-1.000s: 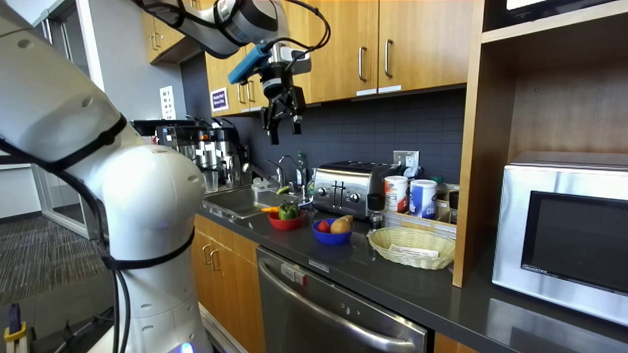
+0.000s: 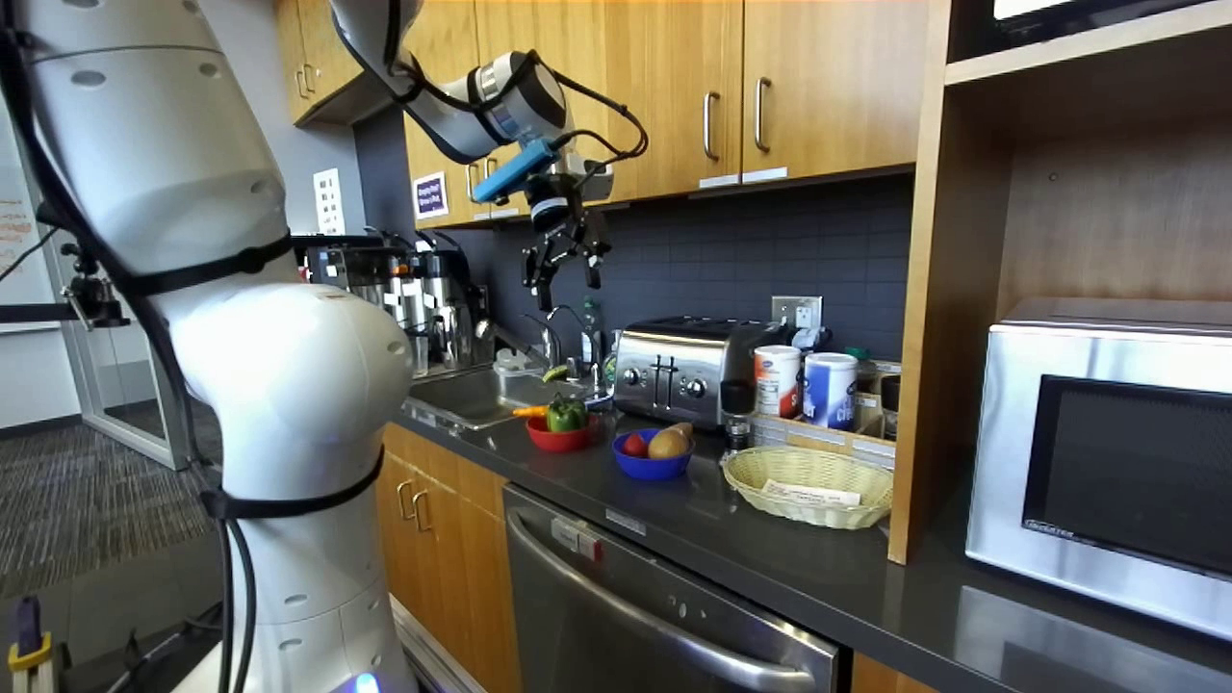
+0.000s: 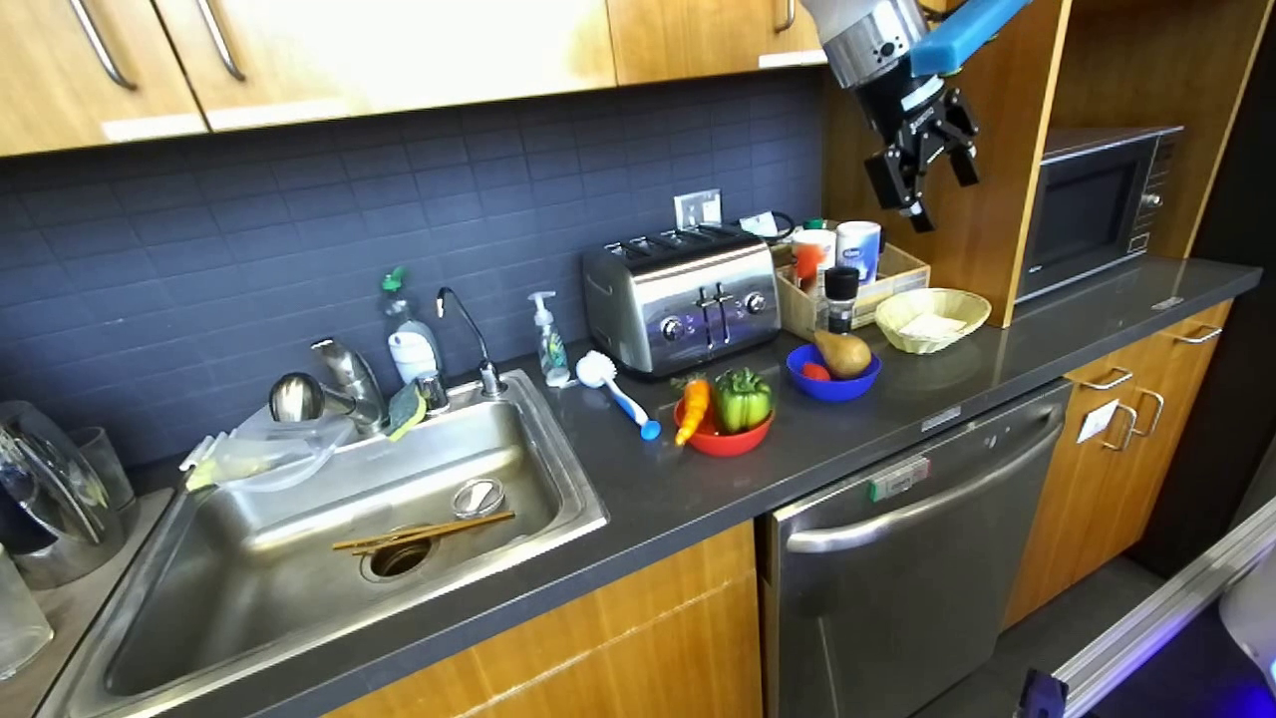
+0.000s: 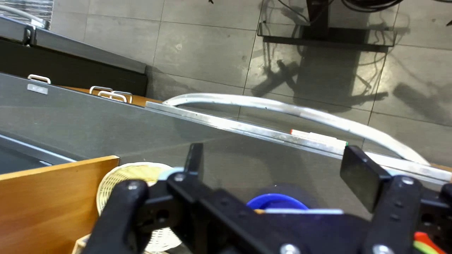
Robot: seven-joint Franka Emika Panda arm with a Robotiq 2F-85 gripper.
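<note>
My gripper hangs in the air, well above the counter, with its fingers spread and nothing between them. In the wrist view the two black fingers are wide apart, and bare counter and floor show in the gap. Below on the counter are a red bowl with a carrot and a green pepper, and a blue bowl with a brown pear-shaped item and a red item. The gripper's own body partly covers the blue bowl in the wrist view.
A toaster stands behind the bowls, and a wicker basket lies to their right beside a wooden partition. The sink is on the left, a microwave on the right. Cabinets hang overhead. The counter's front strip is clear.
The gripper has come lower and shifted slightly right in exterior view 1, while the near arm link has swung more upright. Bowls, basket and toaster have stayed where they were.
</note>
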